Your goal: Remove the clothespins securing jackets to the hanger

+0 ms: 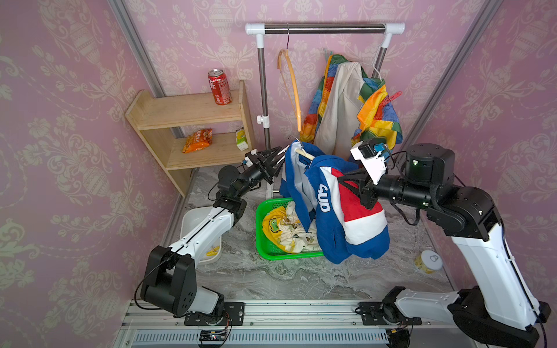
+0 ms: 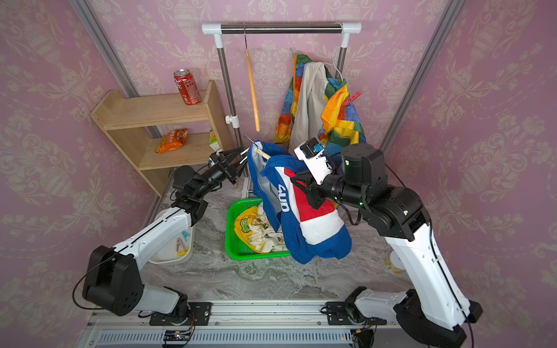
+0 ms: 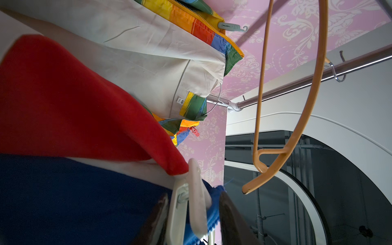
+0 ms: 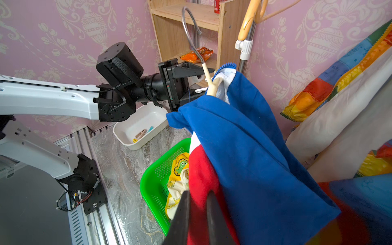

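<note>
A blue, red and white jacket (image 1: 325, 200) hangs on a pale hanger (image 4: 212, 86) that is off the rail. My right gripper is shut on the red sleeve cloth, and its arm comes in from the right. A white clothespin (image 3: 198, 204) clips the jacket's shoulder, its handles pointing down into my left gripper. The left fingers (image 3: 232, 222) stand part open on both sides of this clothespin, with a gap showing on the right. A multicolour jacket (image 1: 342, 104) hangs at the back with a red clothespin (image 1: 392, 97) on it.
A green basket (image 1: 261, 232) with clothes stands below the jacket. A white bin (image 4: 122, 132) holding a few clothespins sits left of it. An empty hanger (image 1: 294, 87) hangs from the rail (image 1: 336, 29). A wooden shelf (image 1: 185, 110) stands at the left.
</note>
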